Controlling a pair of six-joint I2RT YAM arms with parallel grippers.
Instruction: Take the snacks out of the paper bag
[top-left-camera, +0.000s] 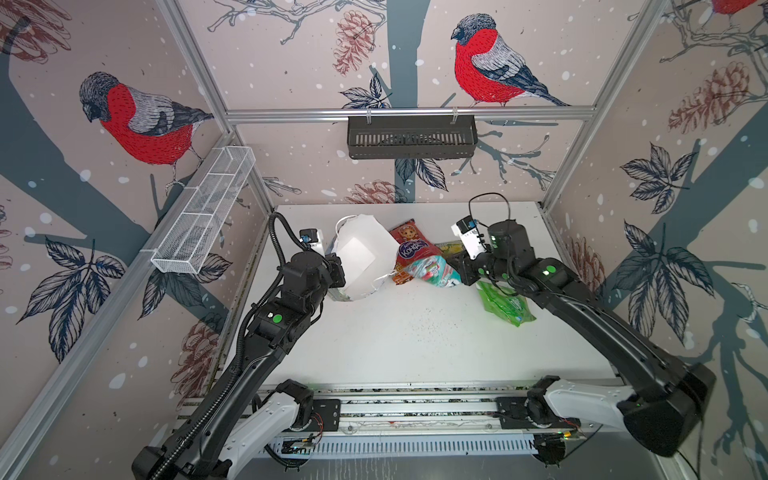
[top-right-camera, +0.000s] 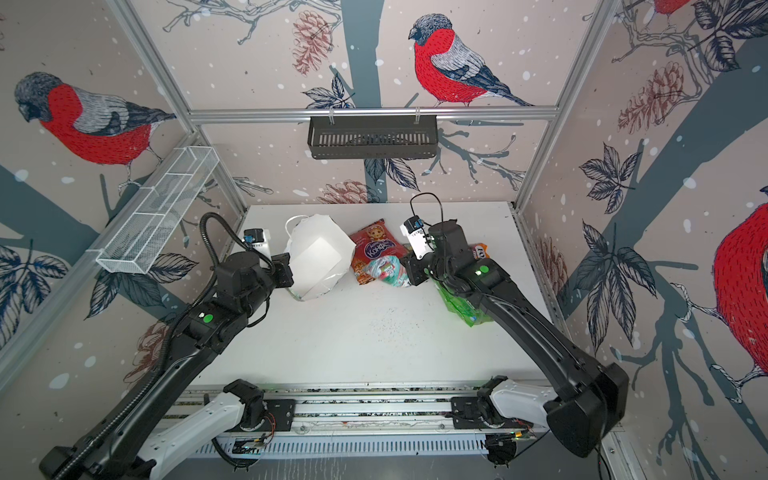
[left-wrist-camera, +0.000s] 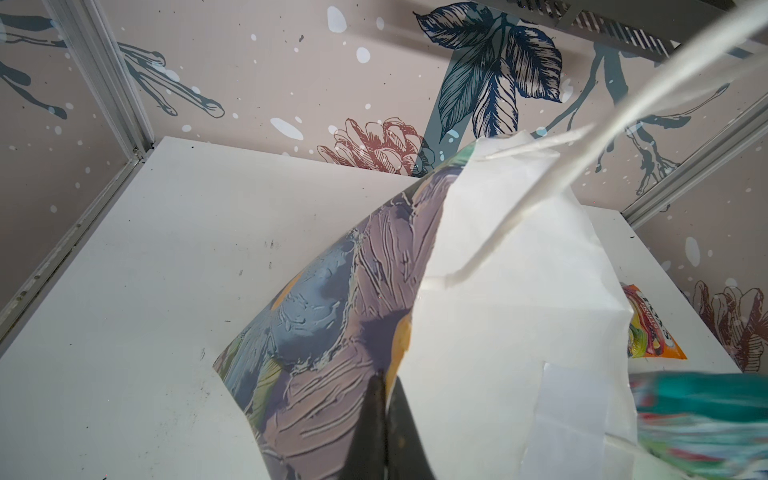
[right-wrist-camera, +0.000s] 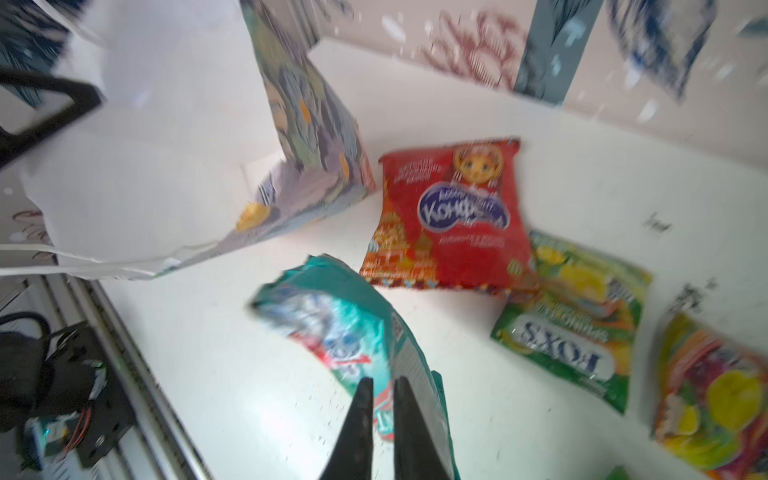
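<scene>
The paper bag (top-left-camera: 364, 260), white inside with a painted outer side (left-wrist-camera: 344, 320), leans with its mouth toward the front; only bare white lining shows within. At its left edge my left gripper is shut, the thin paper rim between its fingers. A teal snack packet (right-wrist-camera: 352, 336) hangs from my right gripper, which is shut on it to the right of the bag. Beyond it, a red candy packet (right-wrist-camera: 452, 216) lies on the table beside the bag. Nearby are a yellow-green packet (right-wrist-camera: 572, 316) and an orange packet (right-wrist-camera: 712, 400).
Under the right arm lies a green packet (top-left-camera: 506, 304), partly hidden. The front of the white table (top-left-camera: 416, 344) is free. A dark basket (top-left-camera: 412, 140) hangs on the rear rail, and a white wire basket (top-left-camera: 204, 209) on the left.
</scene>
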